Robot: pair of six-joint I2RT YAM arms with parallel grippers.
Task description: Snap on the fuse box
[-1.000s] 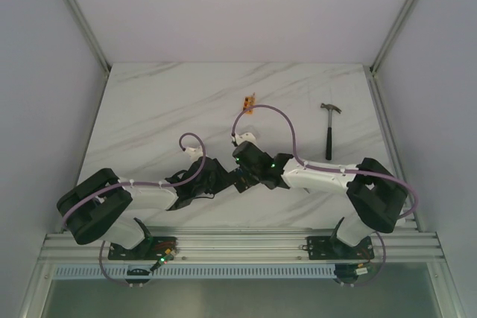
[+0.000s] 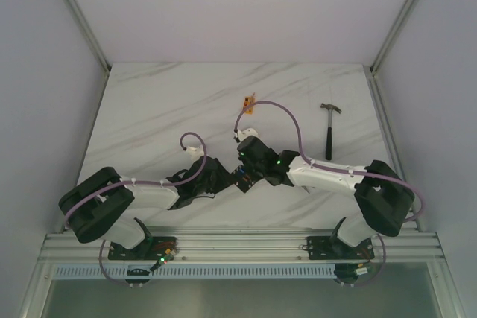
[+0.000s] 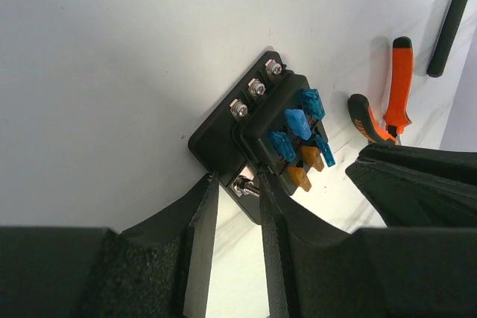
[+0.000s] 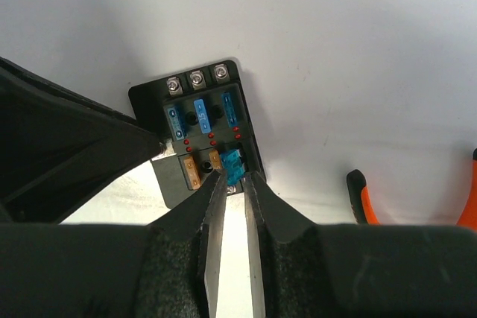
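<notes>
The black fuse box (image 3: 223,132) with blue and orange fuses (image 4: 191,173) lies on the white table between both arms. My left gripper is low at its near end, its fingertips by a metal contact; how far apart they stand is unclear. My right gripper is over the box's lower part at a loose-looking blue piece (image 4: 231,165), fingertips close together; whether it holds the piece I cannot tell.
A hammer (image 2: 329,132) lies at the right of the table, and orange-handled pliers (image 2: 248,105) lie behind the box. The back and left of the table are clear.
My right arm has moved slightly back and to the right over the last second. My left arm is nearly still.
</notes>
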